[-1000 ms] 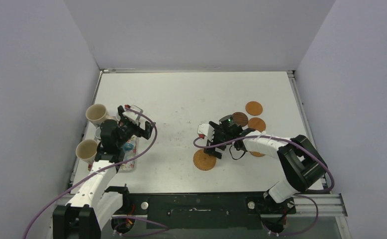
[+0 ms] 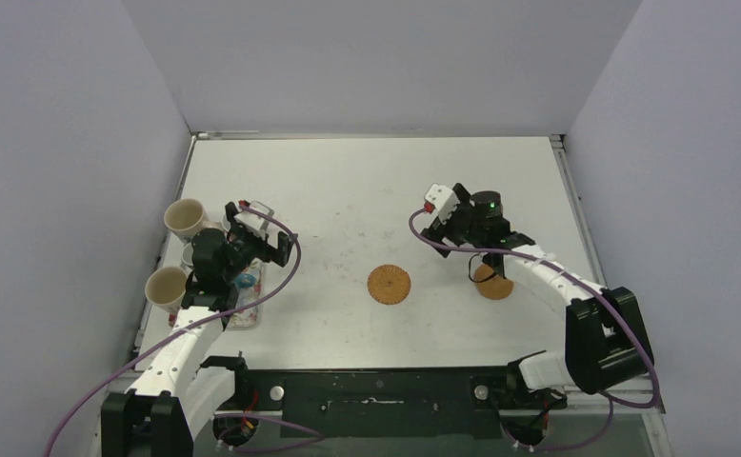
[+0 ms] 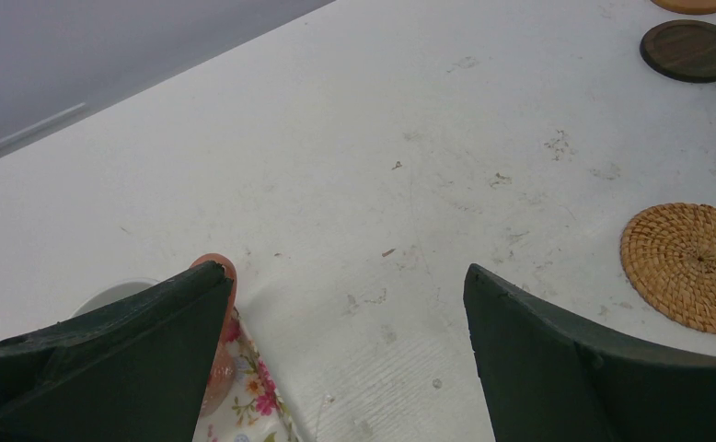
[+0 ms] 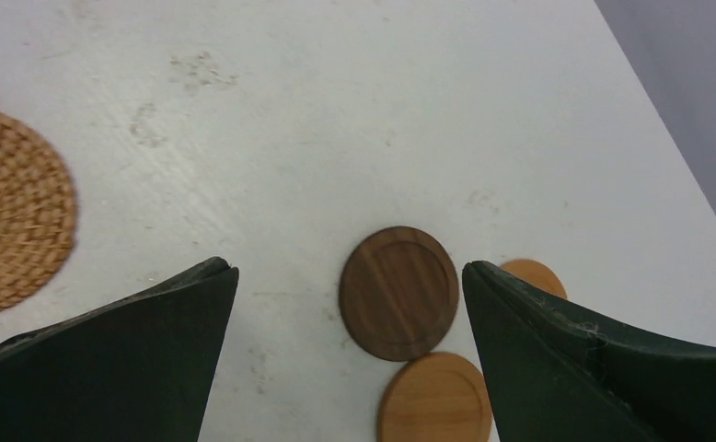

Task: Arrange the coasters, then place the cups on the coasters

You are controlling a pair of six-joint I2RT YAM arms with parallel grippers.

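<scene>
A round woven coaster (image 2: 389,285) lies flat in the middle front of the table, nothing on it. Near the left edge are two cream cups, one farther back (image 2: 186,217) and one closer (image 2: 165,286). Above the floral tray hangs my open left gripper (image 2: 256,231), its fingers (image 3: 115,359) empty; beneath one, a white cup's rim (image 3: 120,293) and a pinkish handle-like piece (image 3: 218,276) show partly. My right gripper (image 2: 448,217) is open and empty over the right side, behind and right of the woven coaster.
Below the right gripper lie a dark wooden coaster (image 4: 398,293) and lighter ones, one close in front (image 4: 435,405) and one partly hidden (image 4: 534,274). Another tan coaster (image 2: 493,283) is partly under the right arm. The floral tray (image 2: 245,316) is at left; the table's back middle is clear.
The woven coaster has shifted away from the front edge. My right gripper has left it, moving back and to the right, now covering the wooden coasters. The left arm has stayed still.
</scene>
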